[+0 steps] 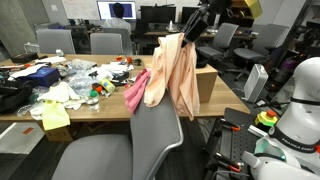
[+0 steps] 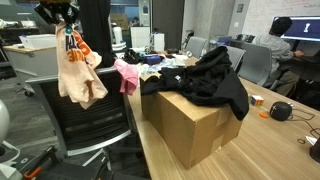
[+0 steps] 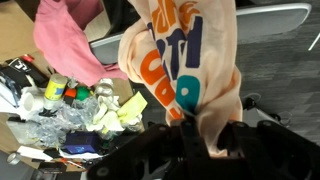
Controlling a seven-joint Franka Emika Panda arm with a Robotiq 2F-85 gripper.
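Observation:
A peach cloth with orange and blue lettering hangs from my gripper, its lower end in front of the grey chair's back. In exterior view 2 the cloth drapes freely, its lower end in front of the chair's back. The wrist view has the lettered cloth bunched between the fingers, so my gripper is shut on it; the fingertips are mostly hidden by fabric. A pink cloth lies at the table edge beside the chair, apart from my gripper.
A cardboard box with black clothing on top stands on the wooden table. Many bags and small items clutter the table's left part. A yellow cloth hangs over the front edge.

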